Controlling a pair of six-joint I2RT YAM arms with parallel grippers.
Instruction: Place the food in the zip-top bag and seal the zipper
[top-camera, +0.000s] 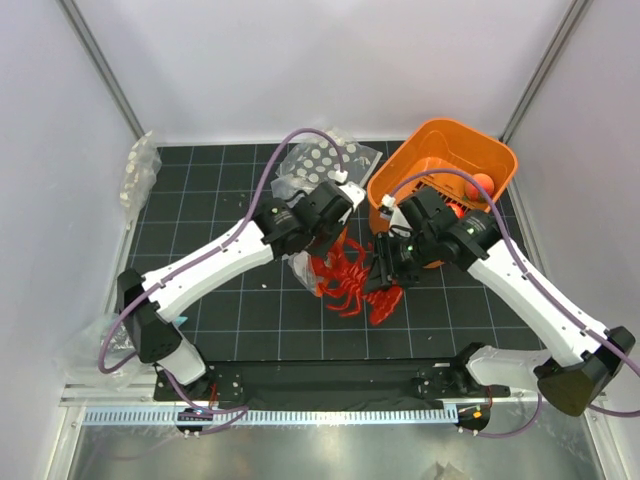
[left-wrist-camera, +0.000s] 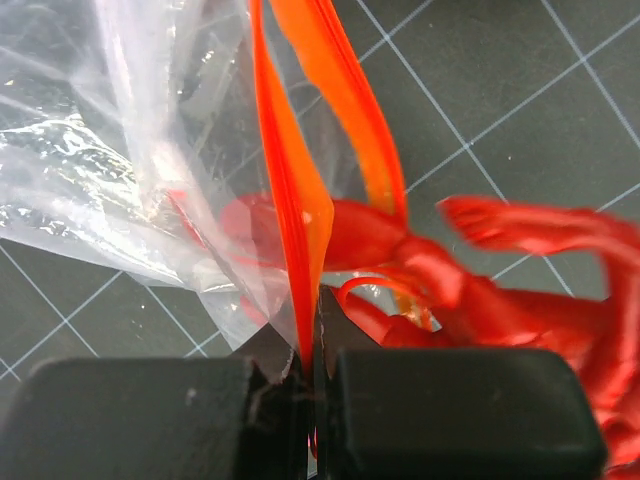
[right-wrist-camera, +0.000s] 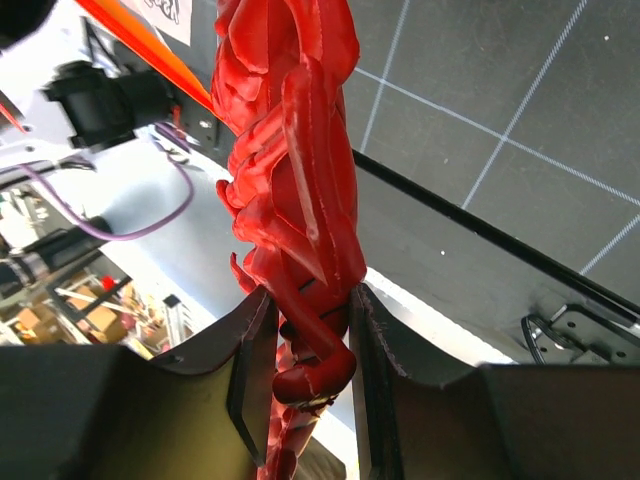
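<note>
A red toy lobster (top-camera: 350, 275) is held by my right gripper, whose fingers close round its body. In the left wrist view, part of the lobster reaches through the orange zipper opening of the clear bag (left-wrist-camera: 110, 150), with some red showing behind the plastic. My left gripper is shut at the bag's orange edge (left-wrist-camera: 292, 230), pinching it. In the top view the bag is mostly hidden under the left arm.
An orange bin (top-camera: 440, 135) with round food items stands at the back right. Another bag with white dots (top-camera: 315, 160) lies at the back. Bare tiled mat shows at left and front.
</note>
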